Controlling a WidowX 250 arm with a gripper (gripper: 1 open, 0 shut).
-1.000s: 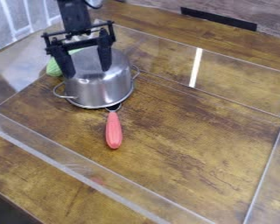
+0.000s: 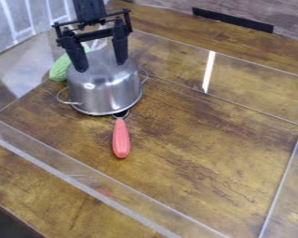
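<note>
A steel pot (image 2: 105, 91) with wire side handles stands on the wooden table at upper left. My black gripper (image 2: 98, 58) is over the pot, open, its two fingers hanging apart above the pot's upturned bottom. A red-handled utensil (image 2: 120, 138) lies in front of the pot, its metal end at the pot's base. Behind the pot on the left is a light green object (image 2: 60, 68), partly hidden.
The wooden table (image 2: 214, 149) is clear to the right and front. Transparent panels or strips border it at left, front and right. A white strip (image 2: 209, 72) lies at upper right.
My gripper has risen somewhat over the pot. The pot, the red utensil and the green object look unmoved.
</note>
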